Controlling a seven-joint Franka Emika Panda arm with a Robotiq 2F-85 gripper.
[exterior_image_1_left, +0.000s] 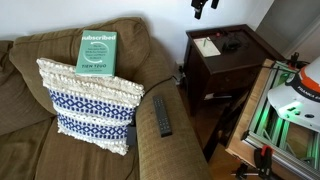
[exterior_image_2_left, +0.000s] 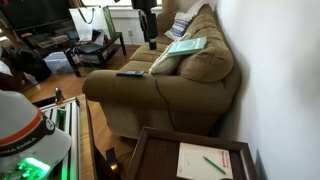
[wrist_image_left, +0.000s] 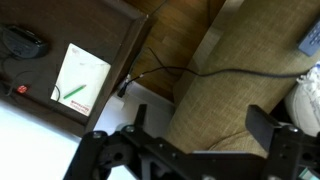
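Observation:
My gripper is open in the wrist view, its two dark fingers wide apart, with nothing between them. It hangs in the air with the sofa arm (wrist_image_left: 221, 95) below. In exterior view 1 only dark finger parts show at the top edge. A dark remote (exterior_image_1_left: 162, 116) lies on the sofa arm. The teal book (exterior_image_1_left: 96, 53) leans on the sofa back behind a blue-and-white fringed pillow (exterior_image_1_left: 95, 104). On the brown side table (exterior_image_2_left: 153, 159) lies a white notepad (exterior_image_2_left: 196, 160) with a green pen (exterior_image_2_left: 214, 164) on it.
A black device (wrist_image_left: 22, 42) with a cable sits on the side table. Another dark cable (wrist_image_left: 235, 71) runs across the gap onto the sofa arm. Beside the side table and sofa rises a white wall (exterior_image_2_left: 273, 80). Farther off stands a small table with bags (exterior_image_2_left: 92, 24).

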